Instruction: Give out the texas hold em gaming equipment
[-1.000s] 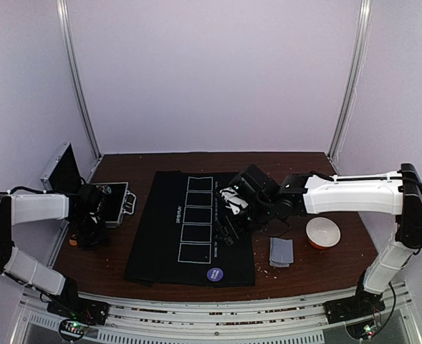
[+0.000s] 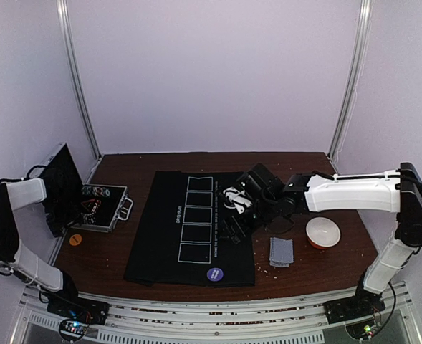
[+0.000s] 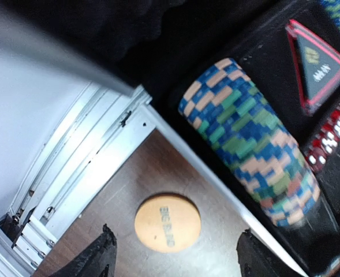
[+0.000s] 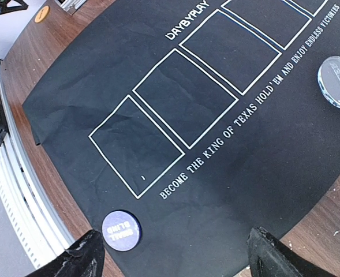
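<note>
An open metal case [image 2: 120,222] at left holds chip stacks [image 3: 247,138] and red dice [image 3: 331,130]. An orange big blind disc [image 3: 167,222] lies on the wood beside it. My left gripper hangs over the case edge, open and empty. My right gripper is open above the black mat [image 2: 153,244], which carries a purple small blind disc [image 4: 121,231] and a clear dealer disc [image 4: 337,81], hidden by the arm in the top view.
A deck of cards [image 2: 281,252] and a white bowl [image 2: 323,231] lie right of the mat. The back of the table [image 2: 132,165] is clear.
My left arm has moved leftward and back toward the case's lid, uncovering the orange disc in the top view. The right arm looks almost unchanged.
</note>
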